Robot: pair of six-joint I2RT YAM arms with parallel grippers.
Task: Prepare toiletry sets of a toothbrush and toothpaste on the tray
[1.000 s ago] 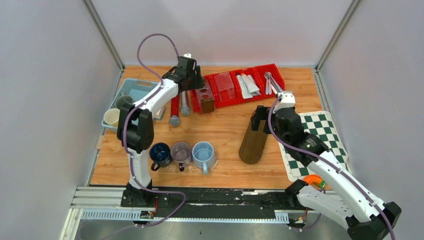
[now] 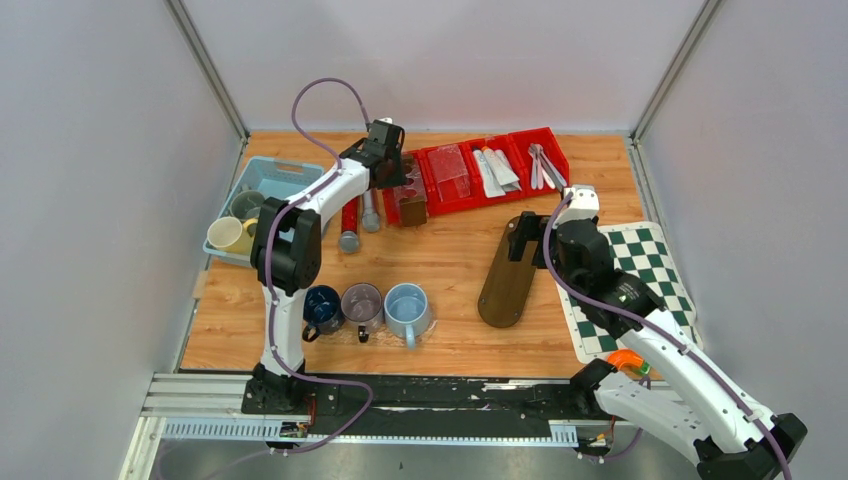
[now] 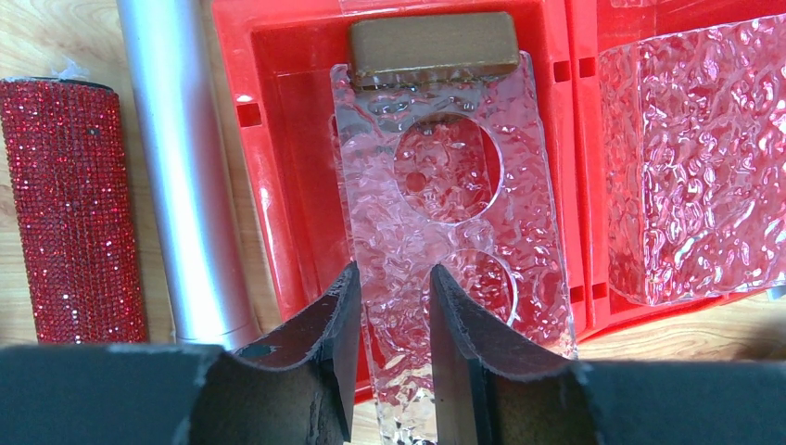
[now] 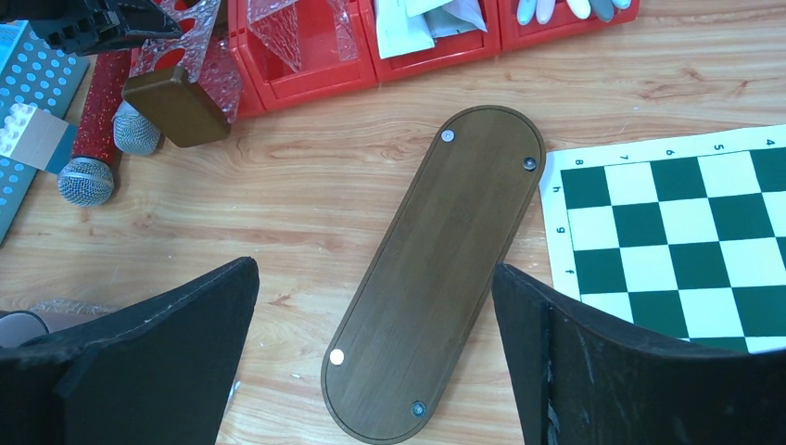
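A red divided tray [image 2: 500, 200] at the back holds a clear textured holder with round holes and brown ends [image 3: 445, 176], another clear block [image 2: 452, 168], white-and-blue tubes [image 2: 494, 172] and toothbrushes [image 2: 540, 164]. My left gripper is over the holed holder, its fingers part open; whether they touch it cannot be told. My right gripper hangs open above the brown oblong board [image 4: 431, 241], with nothing between its fingers.
A blue basket with mugs [image 2: 282, 170] stands at left, red and silver microphones [image 2: 349, 215] beside the tray. Three mugs [image 2: 408, 310] line the front. A checkerboard [image 2: 650, 265] lies at right.
My left arm has moved slightly right and down over the tray's left end compared with a second ago. The right arm has shifted very slightly right.
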